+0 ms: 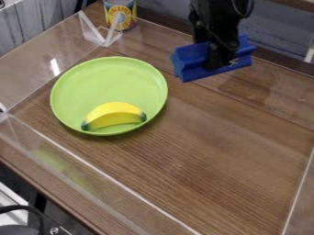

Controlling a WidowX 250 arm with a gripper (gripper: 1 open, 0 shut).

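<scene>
My black gripper is at the upper right of the camera view, shut on a blue object, partly hidden behind the fingers. The object is tilted over the wooden table, right of a green plate. A yellow banana lies on the front of the plate.
A can stands at the back left, with clear plastic beside it. The table is bare in front and to the right. Table edges run along the left and back.
</scene>
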